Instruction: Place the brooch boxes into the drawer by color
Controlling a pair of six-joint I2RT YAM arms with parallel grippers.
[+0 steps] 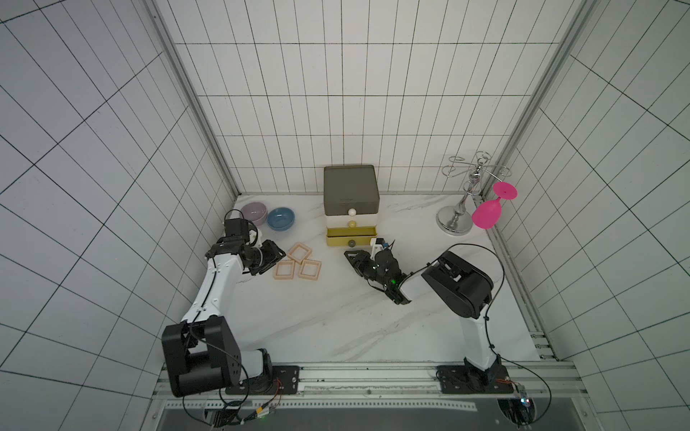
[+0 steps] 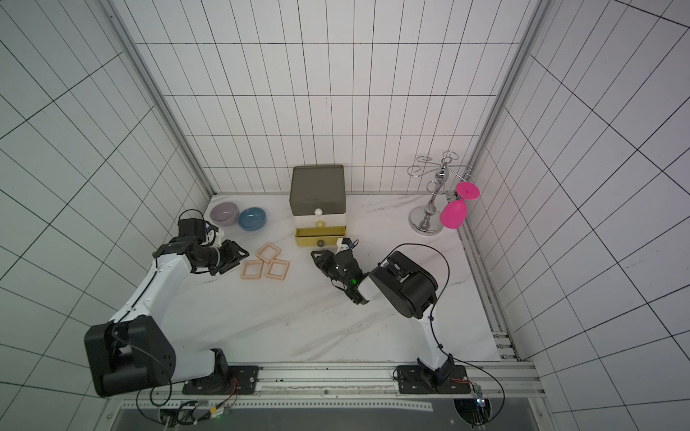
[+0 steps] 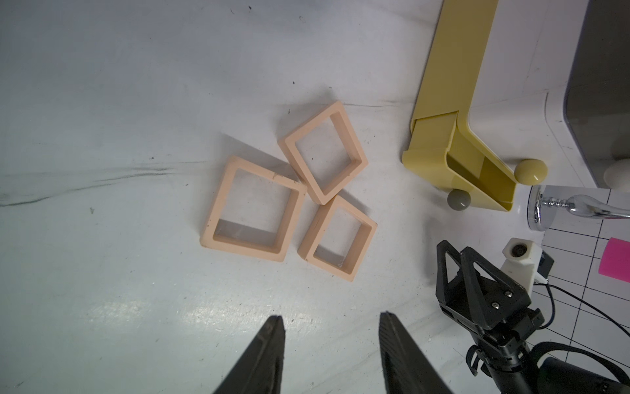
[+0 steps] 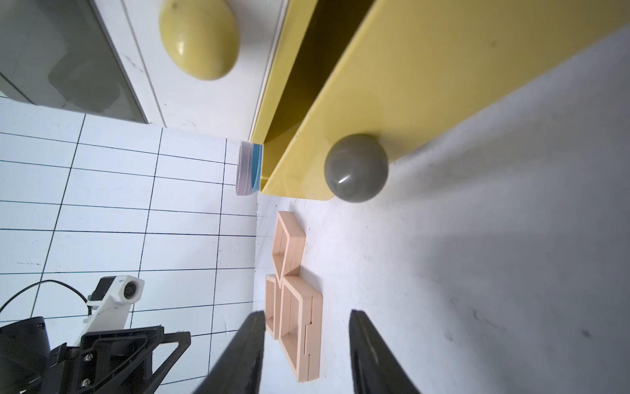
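Note:
Three peach square frame-shaped boxes lie close together on the table: the left box (image 3: 224, 190), the upper box (image 3: 354, 154) and the lower right box (image 3: 359, 252). My left gripper is open above the table beside them, nothing between its fingers. The cabinet's yellow bottom drawer (image 4: 459, 72) is pulled out, and the part of its inside that shows looks empty. In front of its grey knob (image 4: 356, 168) my right gripper stands open, clear of the knob.
The white middle drawer with a yellow knob (image 4: 200, 36) is shut. A purple bowl (image 1: 253, 212) and a blue bowl (image 1: 281, 219) stand back left. A metal stand (image 1: 455, 219) holding a pink goblet (image 1: 487, 212) is at back right. The front table is clear.

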